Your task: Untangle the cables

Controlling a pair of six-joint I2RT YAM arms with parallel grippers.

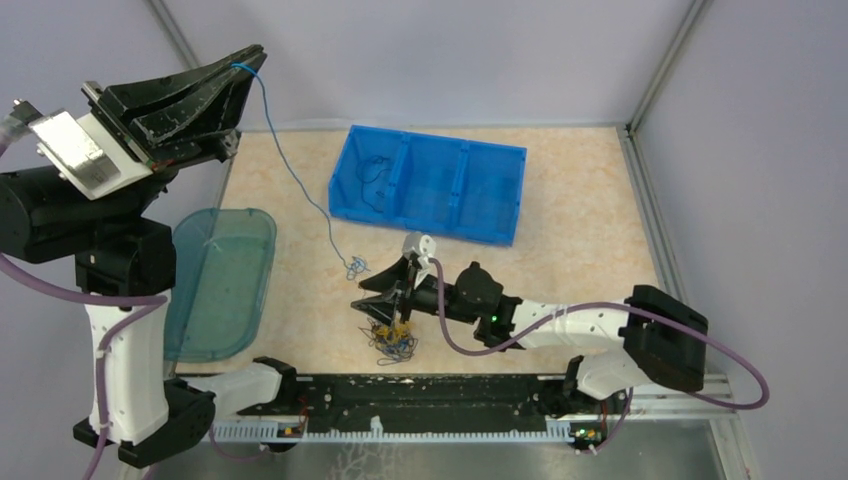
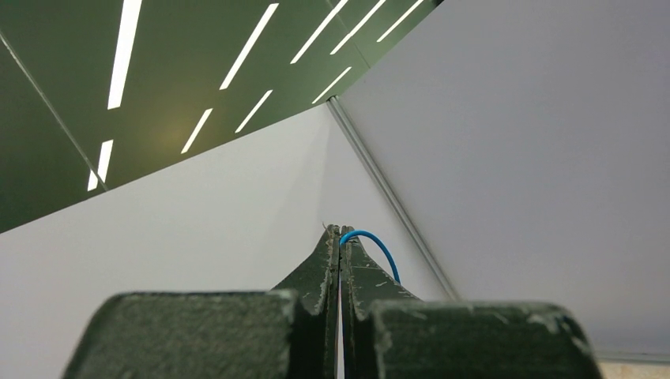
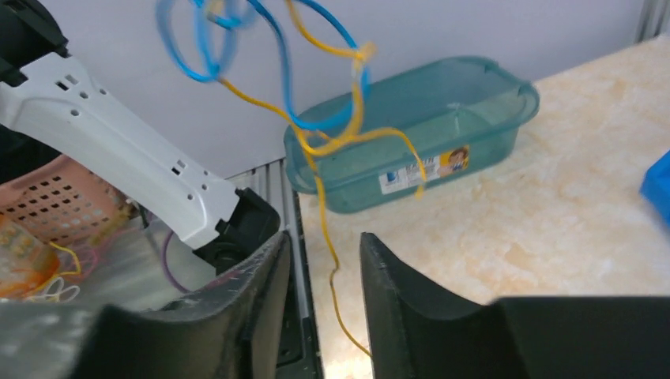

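Observation:
My left gripper (image 1: 250,60), raised high at the top left, is shut on a blue cable (image 2: 371,237) at its tips. The cable hangs down to a small loose knot (image 1: 355,267) above the table. In the right wrist view the blue loops (image 3: 288,79) are entwined with a yellow cable (image 3: 325,229) running downward. My right gripper (image 1: 365,295) stands open beside the knot, the yellow strand seen beyond and between its blurred fingers. Below it lies a tangled pile of dark and yellow cables (image 1: 395,345) at the table's front edge.
A blue three-compartment box (image 1: 485,190) at the back holds a dark cable in its left compartment. A teal bin (image 1: 220,285) stands at the left. The table's right side is clear.

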